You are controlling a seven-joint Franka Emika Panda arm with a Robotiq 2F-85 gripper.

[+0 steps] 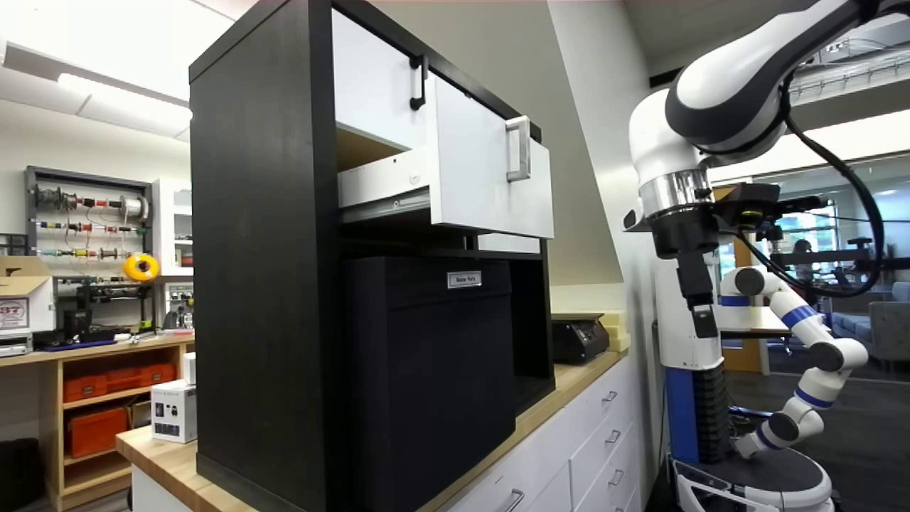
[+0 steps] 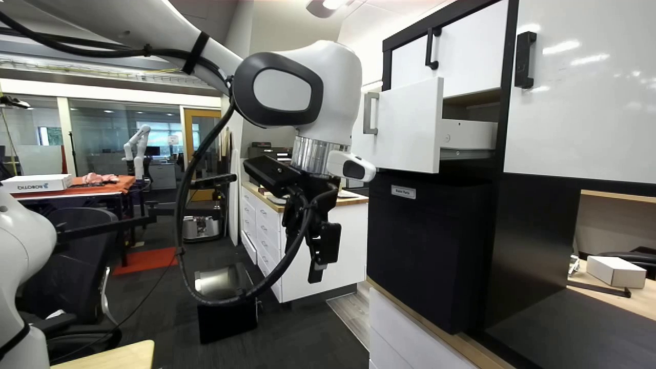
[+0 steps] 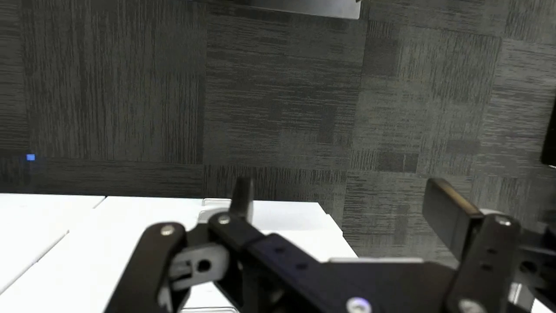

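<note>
A white drawer (image 1: 473,162) stands pulled out from a tall black cabinet (image 1: 256,256), its grey handle (image 1: 518,149) on the front. In exterior view 2 the same drawer front (image 2: 409,126) juts toward the arm. My gripper points down and is open, with bare carpet and a strip of white cabinet showing below its fingers. It hangs in free air, apart from the drawer: to its right in exterior view 1, lower than the drawer in exterior view 2. Nothing lies between the fingers.
Below the drawer, a black bin (image 1: 443,358) with a label fills the cabinet opening. White base drawers (image 1: 589,427) with a wooden top run under it. A second white robot arm (image 1: 806,341) stands behind. Carpeted floor (image 3: 281,94) lies open beneath the gripper.
</note>
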